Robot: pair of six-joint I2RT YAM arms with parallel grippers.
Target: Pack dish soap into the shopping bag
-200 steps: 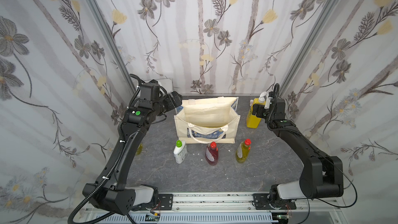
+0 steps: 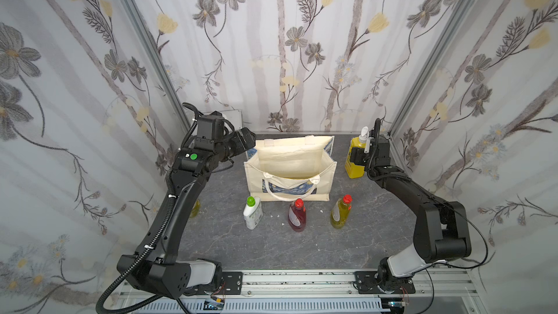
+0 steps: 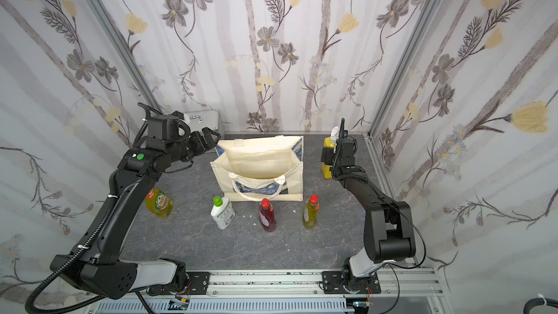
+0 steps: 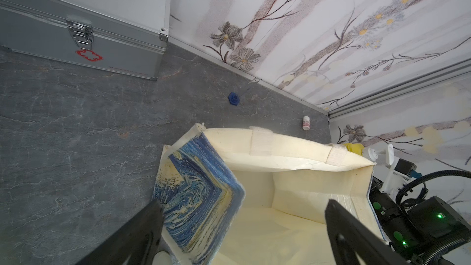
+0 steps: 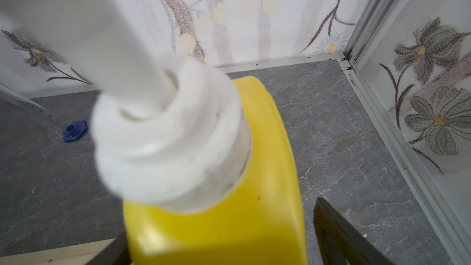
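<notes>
A cream shopping bag [image 2: 290,165] with blue printed panels stands open at the table's centre. Right of it is a yellow bottle with white pump [image 2: 353,168]. My right gripper [image 2: 363,155] is at that bottle's upper part, fingers either side in the right wrist view, part open; whether they touch is unclear. My left gripper [image 2: 243,139] hangs open and empty over the bag's left end. In front stand a white bottle with green cap [image 2: 253,215], a red bottle [image 2: 297,218] and an olive bottle with red cap [image 2: 340,215].
A yellow-green bottle [image 3: 159,203] stands at the left, partly behind the left arm. A silver case [image 4: 78,49] sits at the back left. The front strip of table [image 3: 244,247] is clear.
My right arm has moved inward and slightly back, closer round the yellow pump bottle. The left arm is nearly unchanged.
</notes>
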